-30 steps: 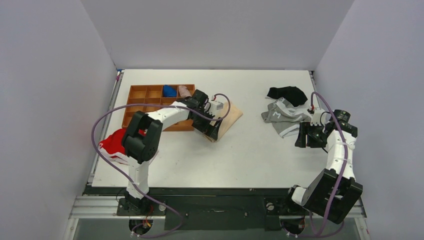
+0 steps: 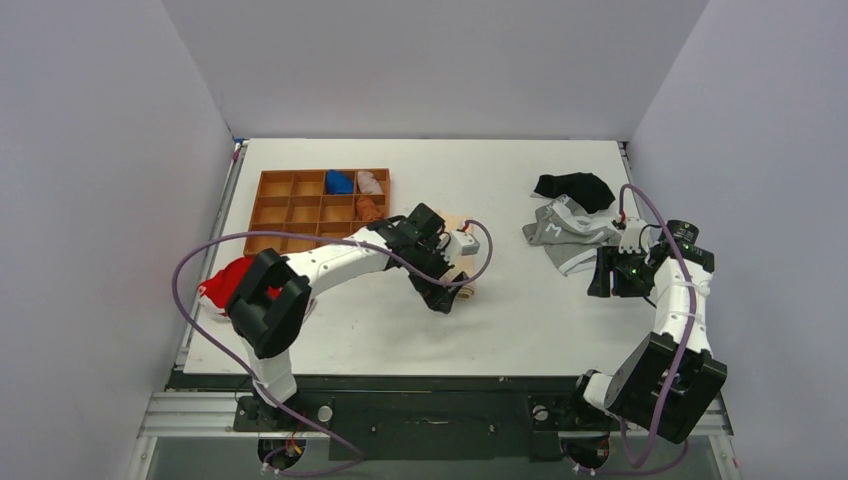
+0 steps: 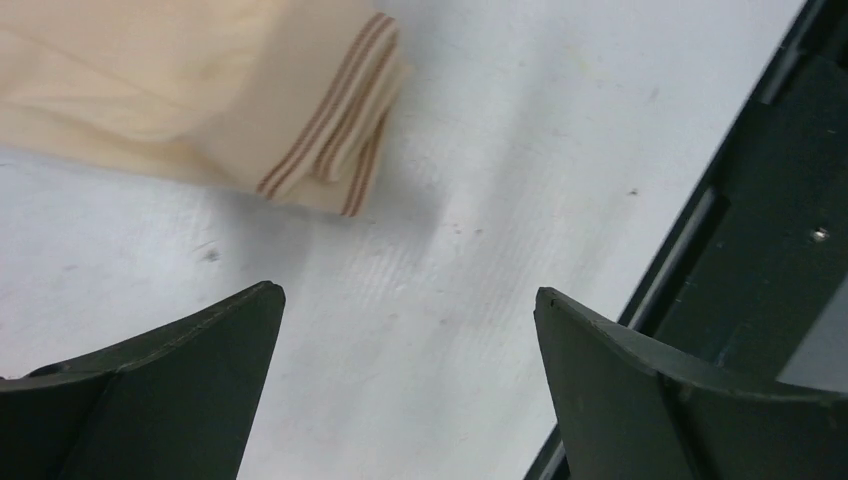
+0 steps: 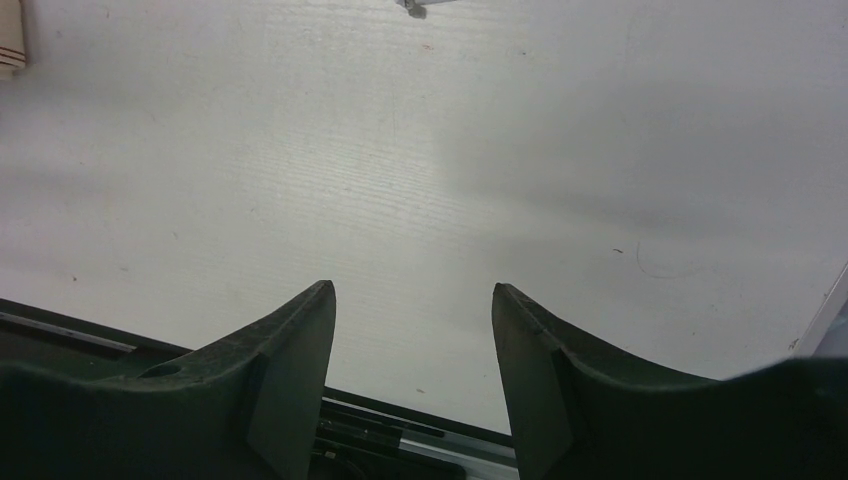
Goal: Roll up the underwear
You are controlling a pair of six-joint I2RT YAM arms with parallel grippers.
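Folded into a narrow strip, the beige underwear (image 2: 466, 268) lies mid-table, partly covered by the left arm in the top view. Its brown-striped waistband end (image 3: 330, 130) shows in the left wrist view. My left gripper (image 2: 440, 297) is beside that near end; the left wrist view shows the gripper open, with only bare table between its fingers. Over the right side of the table hangs my right gripper, fingers apart and empty. A corner of the underwear (image 4: 10, 40) appears at the upper left of the right wrist view.
At the back left stands an orange divided box (image 2: 285, 200) holding several rolled cloths. A red garment (image 2: 225, 285) lies at the left edge. Grey (image 2: 570, 235) and black garments (image 2: 580, 188) lie at the back right. The front middle of the table is clear.
My left gripper has moved right and toward the front. The underwear, slanted one second ago, now lies narrower and nearly straight front to back. The right arm has barely moved.
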